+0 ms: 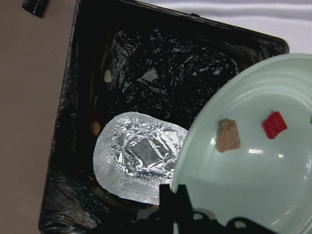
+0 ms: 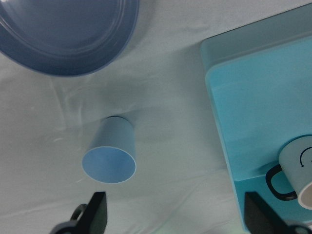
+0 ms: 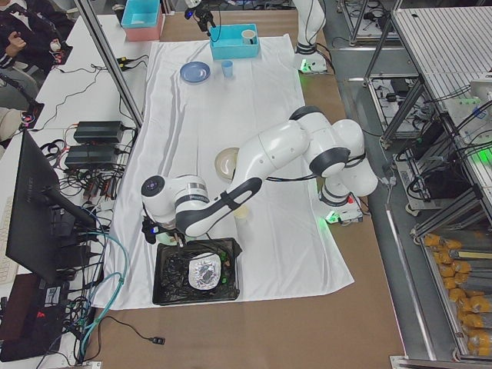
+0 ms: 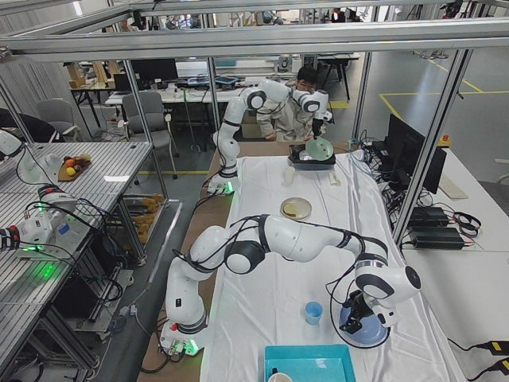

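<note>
My left gripper is shut on the rim of a pale green plate (image 1: 263, 170), which carries a brown piece (image 1: 228, 135) and a red piece (image 1: 274, 124). In the camera right view the plate looks tilted above the black-lined bin (image 1: 156, 58). A crumpled foil tray (image 1: 122, 161) and small scraps lie in the bin. My right gripper stands open, nothing between its fingers, above the cloth at the far end, near a blue cup (image 2: 108, 161) and a blue plate (image 2: 68, 68).
A turquoise bin (image 2: 253, 97) holds a mug (image 2: 297, 165). A beige plate (image 4: 306, 212) with a yellow item sits mid-cloth, and a pale item (image 4: 289, 173) stands near the black bin. A monitor (image 3: 31, 200) and cables border the cloth.
</note>
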